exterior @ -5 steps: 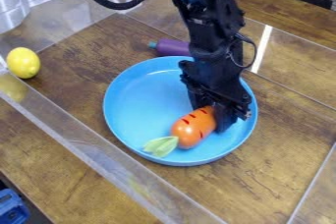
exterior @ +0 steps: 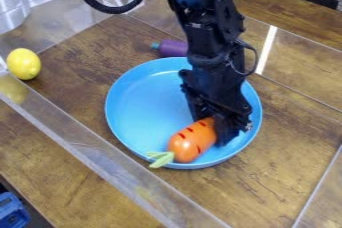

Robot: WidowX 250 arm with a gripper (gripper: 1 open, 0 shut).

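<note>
An orange toy carrot (exterior: 191, 140) with a pale green top lies on a blue plate (exterior: 140, 107), toward its lower right part. The black gripper (exterior: 214, 122) comes down from above over the plate's right side, its lower end at the carrot's upper right end. Its fingers are dark and crowded against the carrot, so whether they grip it is unclear.
A purple vegetable (exterior: 170, 48) lies behind the plate, partly hidden by the arm. A yellow egg-shaped object (exterior: 23, 63) sits at the far left. Transparent rims run along the left and lower edges. The wooden surface to the right is clear.
The carrot has shifted slightly and turned a little on the plate. The gripper's lower part has moved only slightly.
</note>
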